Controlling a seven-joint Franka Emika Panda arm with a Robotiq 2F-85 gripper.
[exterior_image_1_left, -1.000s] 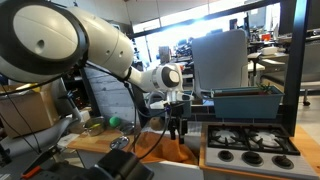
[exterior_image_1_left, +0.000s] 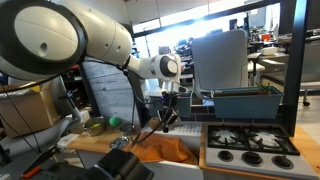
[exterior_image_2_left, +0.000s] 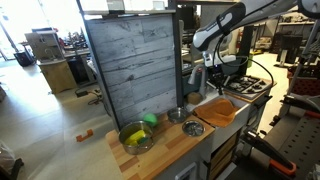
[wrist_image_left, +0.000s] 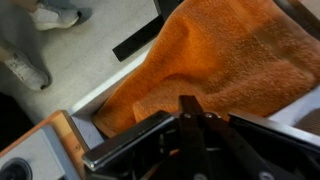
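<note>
An orange cloth (exterior_image_1_left: 165, 148) lies crumpled in and over the sink area, left of the stove; exterior view 2 shows the same cloth (exterior_image_2_left: 213, 112) spread beside the metal bowls. My gripper (exterior_image_1_left: 165, 128) points down just above its far part. In the wrist view, the fingers of my gripper are together, with the cloth (wrist_image_left: 215, 60) filling part of the picture beyond them, beside the floor and a person's shoes. Nothing shows between the fingertips. Whether they touch the cloth is hard to tell.
A gas stove (exterior_image_1_left: 250, 148) stands to the right, with a blue box (exterior_image_1_left: 245, 106) behind it. Left on the counter are a pot (exterior_image_2_left: 137, 137) holding something yellow and small metal bowls (exterior_image_2_left: 194, 128). A grey faucet stands behind the cloth.
My gripper has moved left and somewhat up over the past second, away from the stove. The cloth's right part, higher near the gripper before, now lies lower.
</note>
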